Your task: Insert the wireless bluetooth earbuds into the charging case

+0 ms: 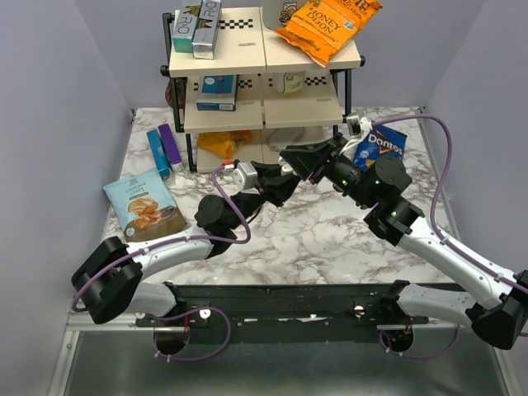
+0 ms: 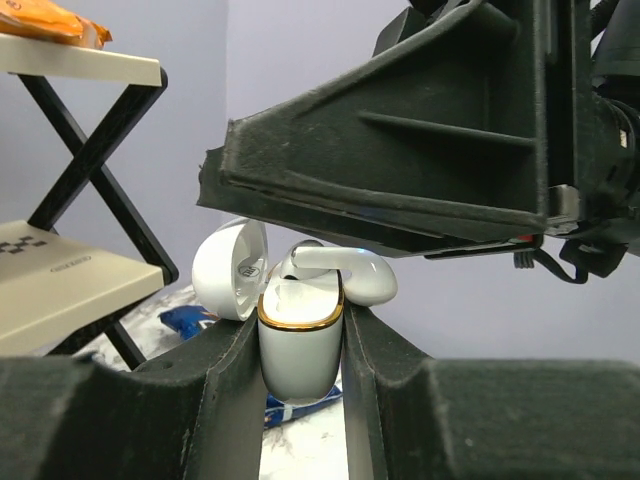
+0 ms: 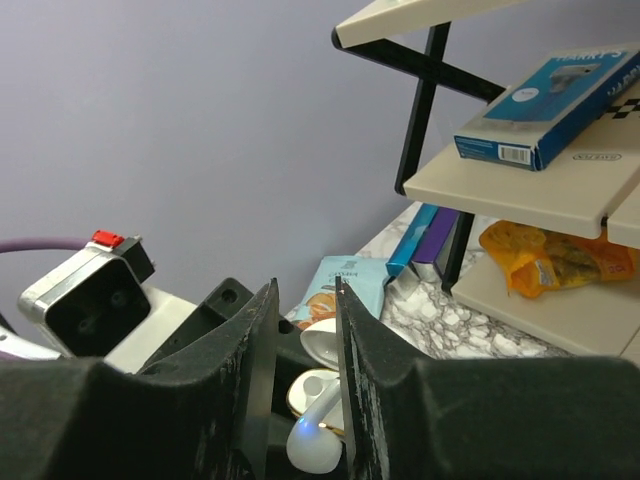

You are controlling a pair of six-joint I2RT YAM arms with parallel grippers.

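Observation:
The white charging case (image 2: 302,345) with a gold rim is upright in the left wrist view, its lid (image 2: 232,268) swung open. My left gripper is shut on it. A white earbud (image 2: 368,275) lies tipped sideways across the case's top, its stem over the opening and its head out past the rim, not seated. In the right wrist view, the earbud (image 3: 314,447) shows beyond the gap between the fingers, partly covered by one. My right gripper stands narrowly open, just above the case; the earbud looks loose of it.
Both grippers meet in mid-air over the marble table (image 1: 322,247), close together. Behind them rises a shelf rack (image 1: 223,115) with boxes and bags. A snack bag (image 1: 144,206) lies at left, a blue Doritos bag (image 1: 381,144) behind the right arm. The front table is clear.

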